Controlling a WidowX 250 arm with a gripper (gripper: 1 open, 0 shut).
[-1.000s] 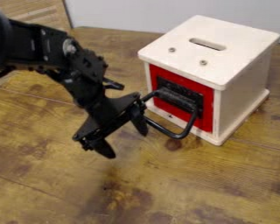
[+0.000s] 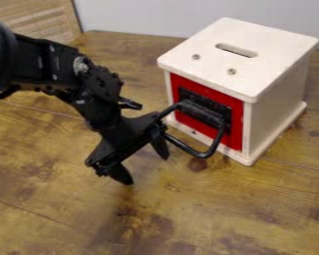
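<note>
My black gripper [image 2: 140, 160] hangs low over the wooden floor, left of a white wooden box [image 2: 269, 100]. Its two fingers are spread apart, with nothing visible between them. The box has a red front panel [image 2: 183, 119] with a black part in it and a black tubular handle [image 2: 202, 152] that reaches out toward my gripper. The handle's near end is partly behind or beside the gripper; I cannot tell if they touch.
The wooden surface [image 2: 215, 219] is clear in the foreground and right. A pale board [image 2: 29, 20] lies at the back left, and a white wall [image 2: 149, 14] stands behind.
The arm has shifted very slightly since a second ago; the box and handle look unchanged.
</note>
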